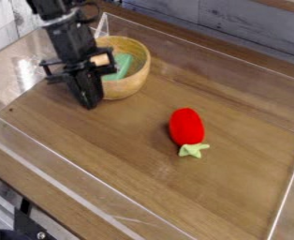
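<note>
My black gripper [82,86] hangs low at the upper left, in front of the wooden bowl [132,79]; it looks shut, with nothing clearly visible between its fingers. A green object [121,67] sits inside the bowl, partly hidden by the gripper. A red strawberry-like object [186,126] with a pale green leafy tip lies to the right on the wooden surface.
The wooden tabletop [137,178] is clear across the front, middle and far right. A pale wall stands at the upper left, and raised edges run along the sides.
</note>
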